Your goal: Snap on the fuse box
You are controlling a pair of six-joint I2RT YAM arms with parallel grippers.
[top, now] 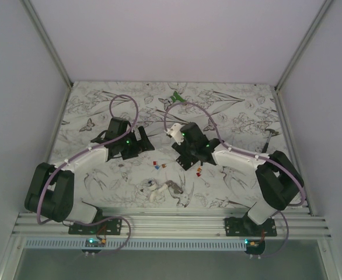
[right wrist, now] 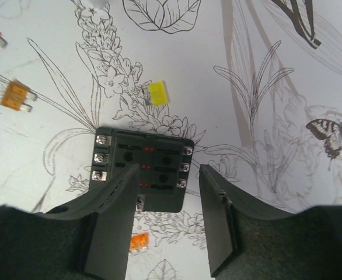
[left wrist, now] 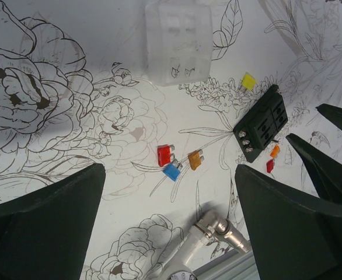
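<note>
The black fuse box (right wrist: pixel 147 163) with screw terminals lies on the patterned table. My right gripper is above it, fingers apart, with the box seen below between them. Small coloured fuses lie loose: a red one (left wrist: pixel 163 155), a blue one (left wrist: pixel 171 171), a brown one (right wrist: pixel 16 94), a yellow one (right wrist: pixel 158 93) and an orange one (right wrist: pixel 139 241). My left gripper stands open to the left of these pieces, with nothing between its fingers.
A translucent container (left wrist: pixel 179 44) is at the upper middle of the left wrist view. A green object (top: pixel 177 97) lies at the back, and a white pipe fitting lies at the front. The table's far side is mostly clear.
</note>
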